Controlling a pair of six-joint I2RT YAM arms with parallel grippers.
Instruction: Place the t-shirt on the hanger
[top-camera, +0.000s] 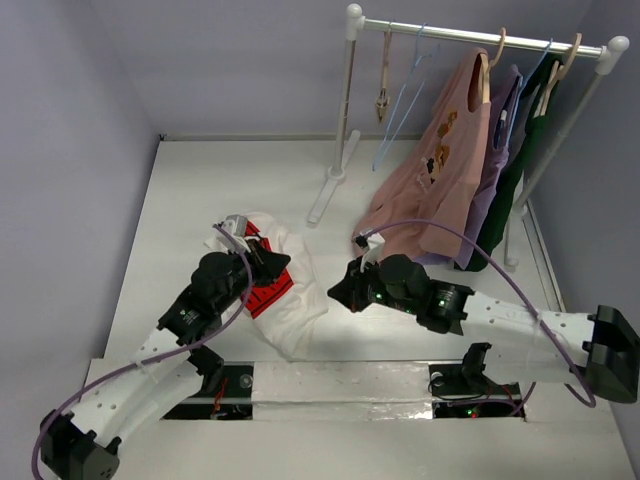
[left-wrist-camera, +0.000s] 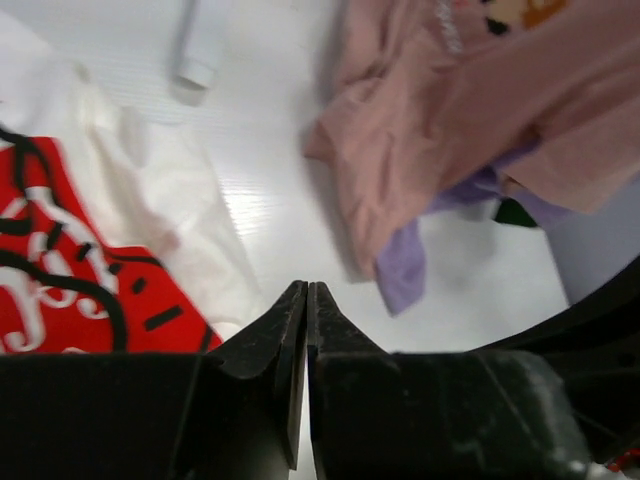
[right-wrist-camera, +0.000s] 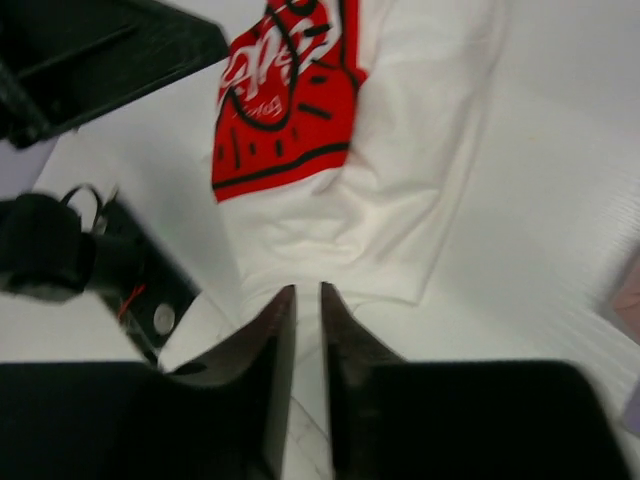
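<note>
The white t shirt (top-camera: 300, 315) with a red print lies loosely crumpled on the table, left of centre. Above its upper part is my left gripper (top-camera: 284, 263), its fingers (left-wrist-camera: 290, 330) together and nothing showing between them. To the right of the shirt hovers my right gripper (top-camera: 335, 298); a narrow, empty gap separates its fingers (right-wrist-camera: 280, 335). On the rack's rail hang an empty blue hanger (top-camera: 408, 92) and, left of it, a light wooden one (top-camera: 385, 65). The left arm covers part of the shirt in the top view.
Pink (top-camera: 440, 165), purple (top-camera: 497, 165) and green (top-camera: 510, 185) garments hang at the right of the rack (top-camera: 470, 35). A white rack foot (top-camera: 333, 180) stands behind the shirt. Bare table lies at the back left.
</note>
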